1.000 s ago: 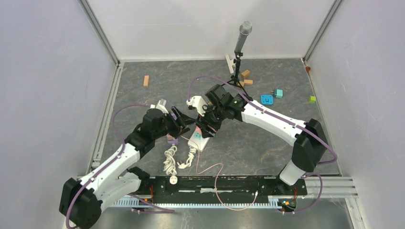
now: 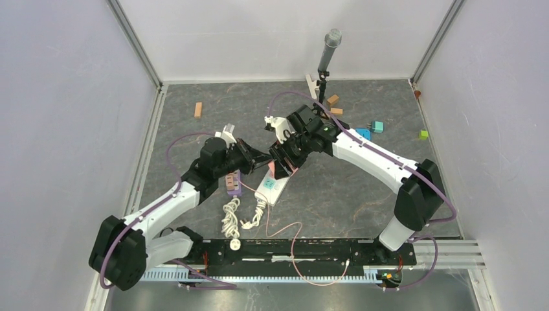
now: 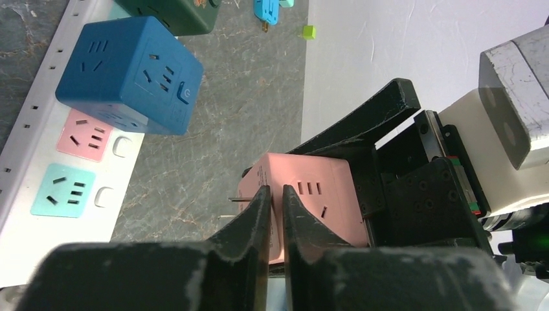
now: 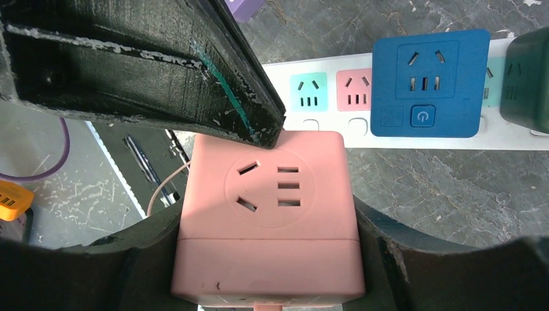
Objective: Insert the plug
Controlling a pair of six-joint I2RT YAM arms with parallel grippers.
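A pink cube plug (image 4: 268,214) with metal prongs is held in my right gripper (image 2: 282,165), shut around its sides. My left gripper is shut at the cube's pronged side in the left wrist view; whether anything sits between its fingertips is hard to see. Below, a white power strip (image 3: 65,233) has pink and mint sockets, with a blue cube (image 4: 430,84) and a dark green cube (image 4: 527,81) on it. Both grippers are above the strip near the middle of the table.
A purple block (image 2: 234,184) and coiled white cables (image 2: 230,217) lie to the left and front. A microphone stand (image 2: 322,84), wooden blocks and small adapters stand at the back right. The right front table area is clear, and a wooden block lies in the left rear area.
Both grippers have shifted toward the back and right of the top view, the left arm reaching farther in to meet the pink cube in the right gripper.
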